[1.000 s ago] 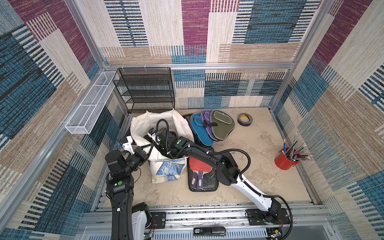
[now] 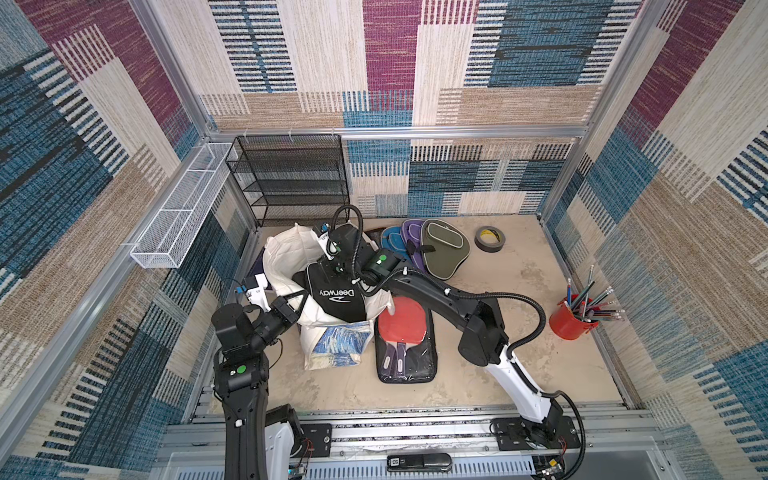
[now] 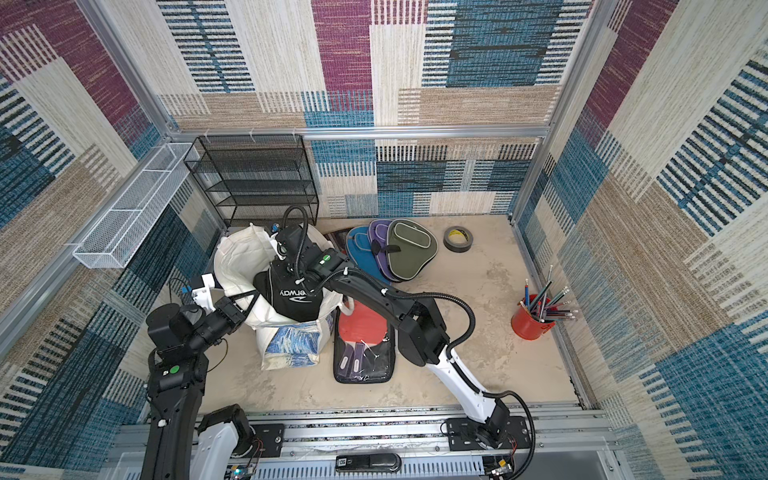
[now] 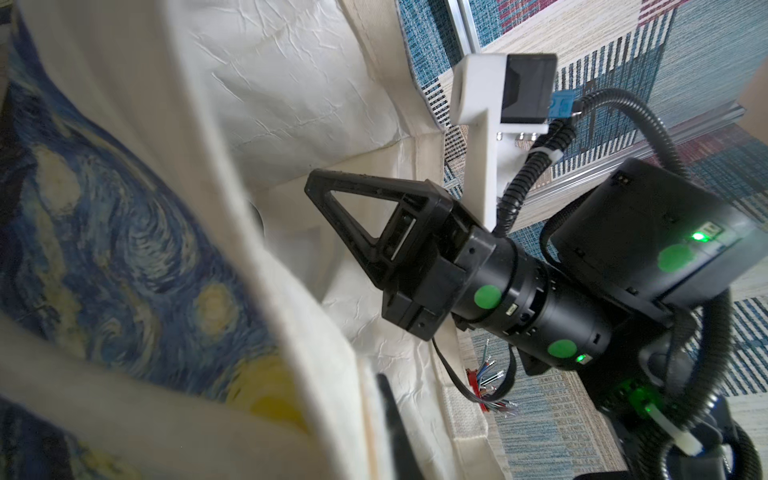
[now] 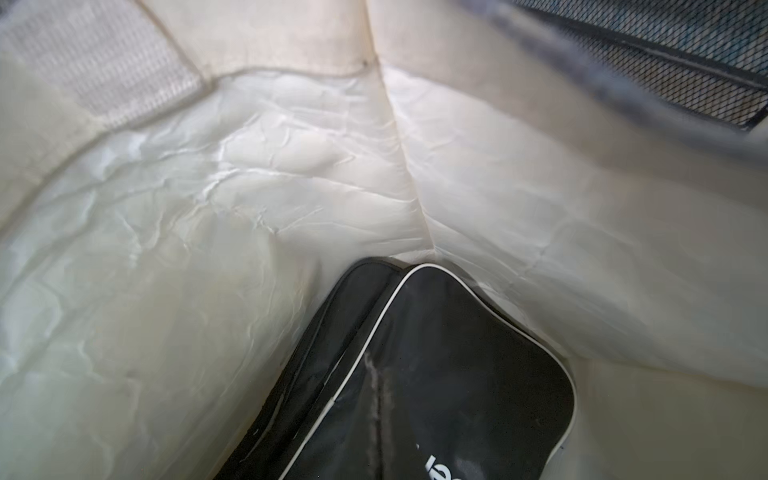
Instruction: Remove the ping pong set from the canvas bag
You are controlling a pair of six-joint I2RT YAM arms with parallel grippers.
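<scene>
The white canvas bag (image 2: 280,264), Starry Night print on its side (image 4: 160,240), holds a black Deerway case (image 2: 336,296), resting down inside it. The same black case shows inside in the right wrist view (image 5: 472,368). My right gripper is over the bag's mouth, shut; whether it holds the Deerway case is hidden in the top views. My left gripper (image 2: 300,294) rests at the bag's left rim, shut.
Red paddles (image 2: 404,320) in a case lie right of the bag; coloured cases (image 2: 440,248), tape (image 2: 489,248) and a red pencil cup (image 2: 572,320) farther right. A wire rack (image 2: 288,168) stands behind.
My right gripper has risen toward the back right of the bag; more of the Deerway case shows. The left arm has hardly moved.
</scene>
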